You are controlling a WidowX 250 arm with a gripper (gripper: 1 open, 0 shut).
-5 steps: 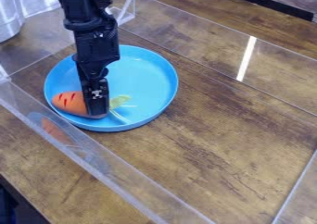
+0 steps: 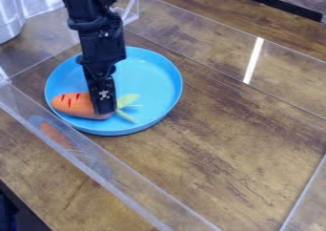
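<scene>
A toy carrot (image 2: 76,105), orange with dark stripes and pale yellow-green leaves, lies in a light blue plate (image 2: 155,82) at the left of the view. My black gripper (image 2: 102,105) reaches down from the top into the plate, shut on the carrot near its leafy end. The fingertips are partly hidden against the carrot.
Clear plastic panels run along the lower left and the right of the wooden tabletop (image 2: 223,139). A clear object (image 2: 10,15) stands at the top left. The table right of the plate is clear.
Compared with a second ago, my gripper sits very slightly differently over the carrot, and more of the carrot's orange body shows. The plate has not visibly moved.
</scene>
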